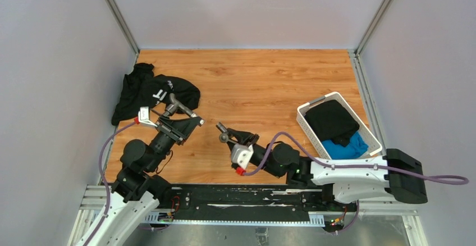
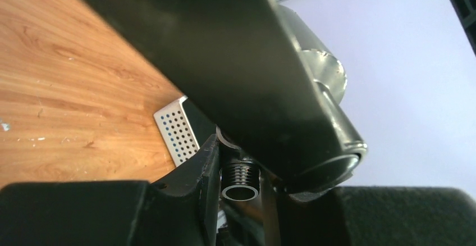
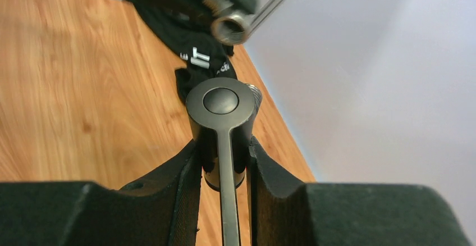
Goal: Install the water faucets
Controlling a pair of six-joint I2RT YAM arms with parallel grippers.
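A metal faucet body point(image 1: 179, 106) is held upright-tilted in my left gripper point(image 1: 192, 121); in the left wrist view the faucet point(image 2: 337, 117) fills much of the upper middle, with its threaded inlet point(image 2: 240, 181) between the fingers. My right gripper point(image 1: 236, 139) grips a metal faucet handle piece point(image 1: 223, 136); in the right wrist view this piece point(image 3: 220, 111), with a round cap and thin lever, sits between the fingers. The two held parts are apart, the left one above and beyond the right one in the right wrist view.
A black cloth point(image 1: 134, 94) lies at the back left. A white perforated basket point(image 1: 306, 122) with black and blue cloths stands at the right. The middle and back of the wooden table point(image 1: 247, 72) are otherwise clear.
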